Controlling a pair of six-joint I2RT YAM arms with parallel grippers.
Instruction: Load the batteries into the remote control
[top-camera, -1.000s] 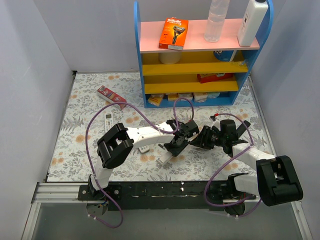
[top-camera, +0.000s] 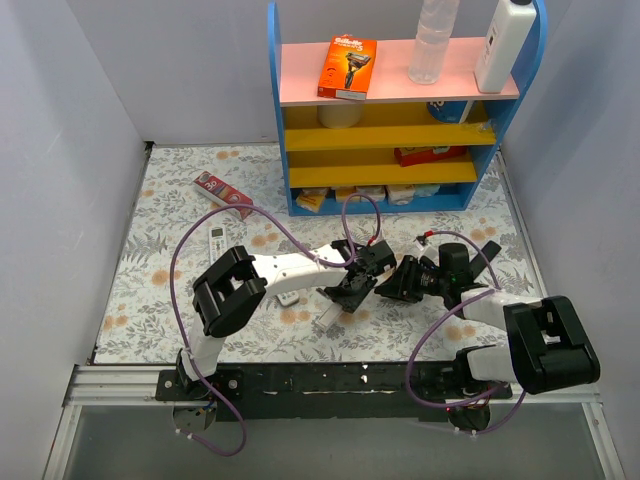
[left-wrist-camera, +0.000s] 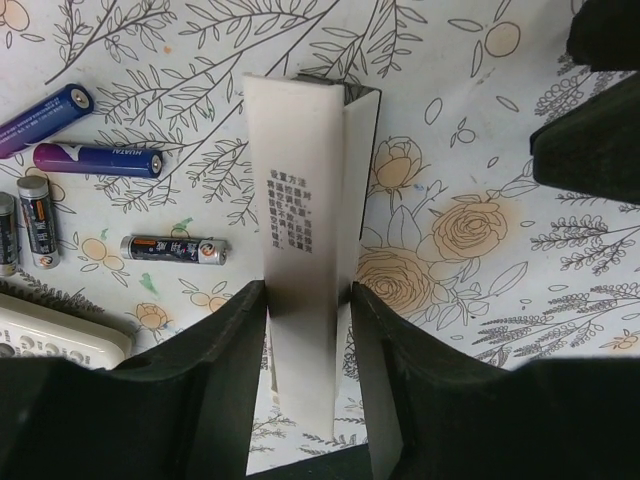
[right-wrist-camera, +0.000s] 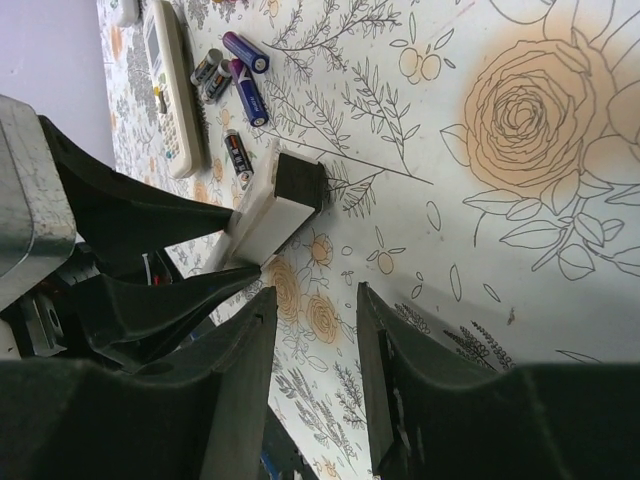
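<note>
A white remote control (left-wrist-camera: 300, 180) stands between the fingers of my left gripper, which touch it on both sides. Its pale face with a patch of small print is turned to the left wrist camera; its dark end (right-wrist-camera: 299, 182) shows in the right wrist view. Loose on the table lie two purple batteries (left-wrist-camera: 97, 160) and several dark ones, among them a single battery (left-wrist-camera: 173, 249) closest to the remote. My right gripper is part open, with nothing between its fingers, to the right of the remote. The battery compartment cannot be made out.
Another pale device with buttons (left-wrist-camera: 60, 335) lies beyond the batteries. A blue shelf unit with a pink top (top-camera: 390, 68) stands at the back, and a red box (top-camera: 222, 192) lies at the back left. The patterned table right of the remote is clear.
My right gripper has moved a little to the left, toward the left gripper. The left arm and the remote look almost unmoved.
</note>
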